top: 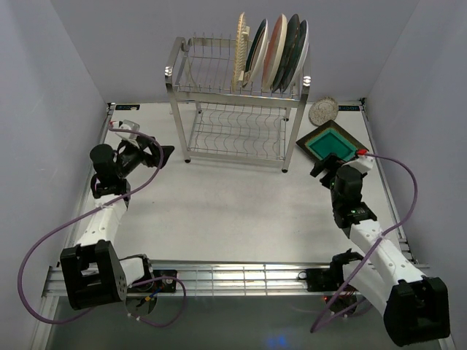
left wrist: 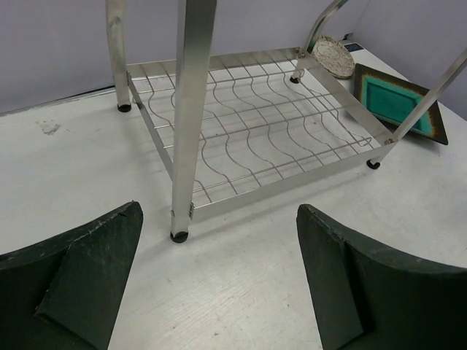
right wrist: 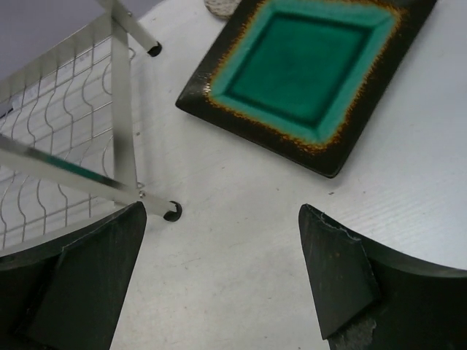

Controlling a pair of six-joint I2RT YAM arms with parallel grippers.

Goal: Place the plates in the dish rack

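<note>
Several plates (top: 277, 51) stand upright in the right half of the upper tier of the dish rack (top: 191, 96); its left half and lower shelf are empty. A square teal plate with a dark rim (top: 328, 138) (right wrist: 295, 65) lies on the table right of the rack, with a small speckled round plate (top: 322, 111) behind it. My left gripper (top: 159, 155) is open and empty at the rack's left, facing its front leg. My right gripper (top: 322, 166) is open and empty, just in front of the square plate, which lies ahead of it in the right wrist view.
The table (top: 219, 211) is clear in front of the rack and to its left. Grey walls (top: 408, 109) stand close on both sides and behind. The rack's legs (left wrist: 190, 131) rise near both grippers.
</note>
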